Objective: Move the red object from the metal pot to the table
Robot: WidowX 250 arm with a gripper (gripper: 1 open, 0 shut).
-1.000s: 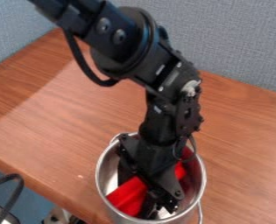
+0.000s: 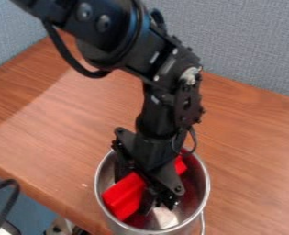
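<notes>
In the camera view, the metal pot (image 2: 201,195) stands near the front edge of the wooden table (image 2: 61,126). My gripper (image 2: 154,191) reaches down over the pot's mouth and is shut on the red object (image 2: 125,195). That object is long and lies crosswise, showing on both sides of the fingers; its middle is hidden behind them. It is still within the pot's rim, at about the height of the opening. A pale thing (image 2: 165,218) is visible lower inside the pot.
Bare tabletop extends left, behind and right of the pot. A grey wall (image 2: 250,41) closes off the back. A black cable (image 2: 2,195) and other gear sit past the table edge at the lower left.
The gripper has risen a little and shifted slightly left, and the red object has come up with it. The pot has moved slightly left too.
</notes>
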